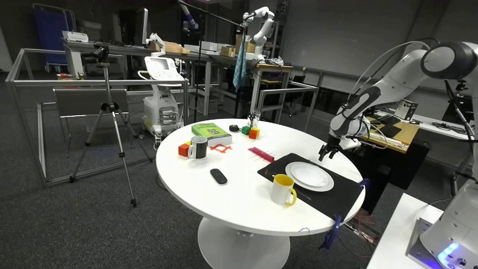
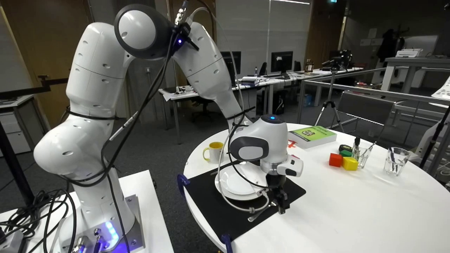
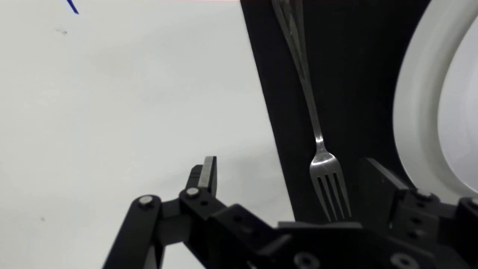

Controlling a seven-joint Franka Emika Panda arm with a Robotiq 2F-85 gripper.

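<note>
In the wrist view a metal fork lies on the black mat, tines toward the bottom of the picture. At the top its handle runs broad and ridged. My gripper is open, its fingers on either side of the fork's head, with nothing held. The left finger is over bare white table; the right one is over the mat beside the plate. In exterior view 1 the gripper hangs at the mat's far edge, apparently above the tabletop.
A yellow-and-white mug stands at the mat's near side. Blue clamps grip the table edge. A dark mug, green book, pink item and small blocks lie farther off. The table's middle has free room.
</note>
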